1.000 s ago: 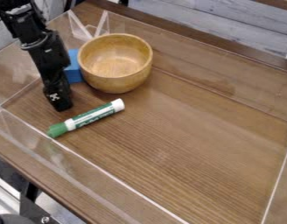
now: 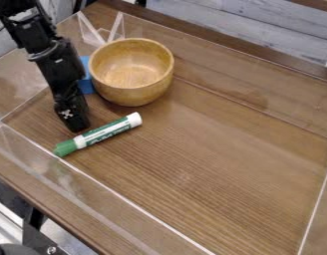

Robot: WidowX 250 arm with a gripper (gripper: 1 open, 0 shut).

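Observation:
My black gripper [image 2: 71,118] hangs low at the left of the camera view, its fingertips near the wood surface beside a blue object [image 2: 88,74], which it partly hides. The fingers are hard to make out against their dark shape. A wooden bowl [image 2: 132,66] sits to the right of the gripper. A green and white cylinder [image 2: 100,133] lies diagonally just below and right of the fingertips.
A pale pronged object [image 2: 93,30] is at the top left behind the bowl. The wooden table [image 2: 233,169] is bare across the right and lower parts. Its edge runs along the lower left.
The gripper has shifted slightly to the right. The objects on the table show no clear movement.

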